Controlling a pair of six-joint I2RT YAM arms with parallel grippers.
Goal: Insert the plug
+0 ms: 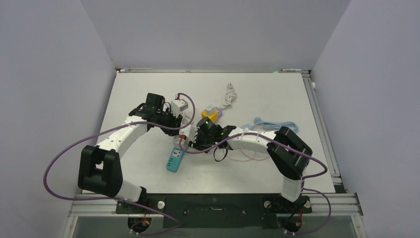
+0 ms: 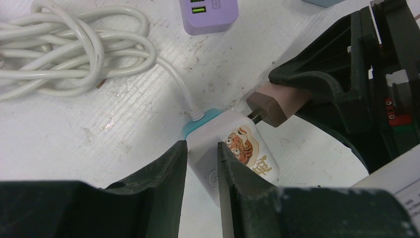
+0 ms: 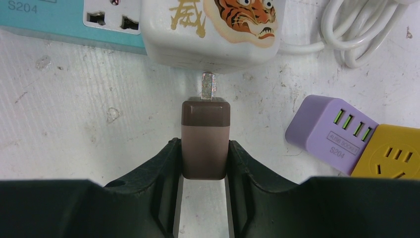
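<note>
My right gripper is shut on a brown plug (image 3: 205, 116), whose metal prong points at the side of a white tiger-printed adapter (image 3: 188, 29). In the left wrist view the prong meets that adapter (image 2: 208, 148); how far it is inserted is unclear. The adapter sits on a teal power strip (image 1: 174, 159). My left gripper is at the adapter, its narrowly spaced fingertips over the near side; whether they grip it I cannot tell.
A white cable (image 2: 74, 59) lies coiled beside the strip. A purple USB socket (image 3: 327, 131) and yellow socket (image 3: 386, 151) stand nearby. A blue coiled cable (image 1: 277, 126) lies at the right; the back of the table is mostly clear.
</note>
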